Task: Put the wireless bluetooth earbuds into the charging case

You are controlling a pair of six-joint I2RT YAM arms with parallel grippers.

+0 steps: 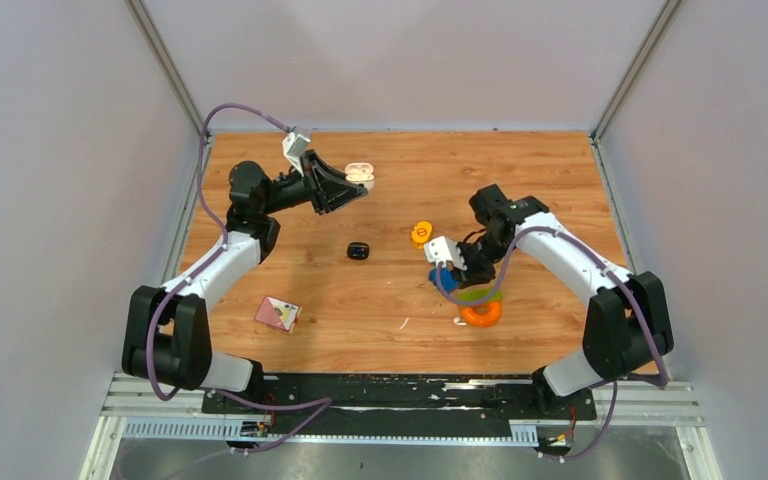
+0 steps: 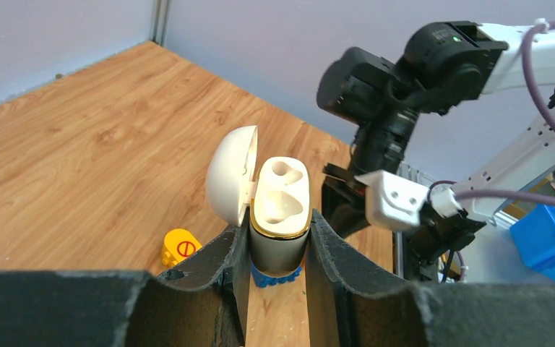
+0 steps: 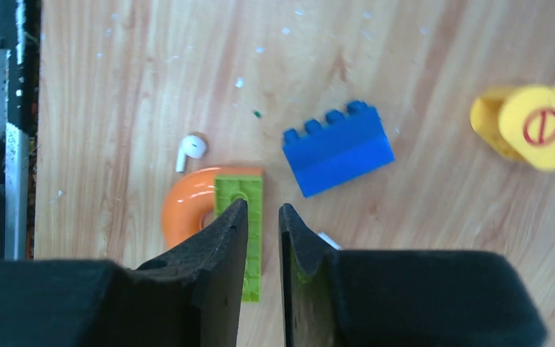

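Note:
My left gripper is shut on the white charging case, held upright with its lid open and two empty-looking wells facing up; in the top view it hangs at the back left. My right gripper is low over the front right, fingers slightly apart with nothing seen between them. In the right wrist view one white earbud lies beside the orange ring; a second white piece, probably the other earbud, is partly hidden behind the fingers.
A blue brick, green block and yellow piece lie near my right gripper. A black case sits mid-table and a pink card box at front left.

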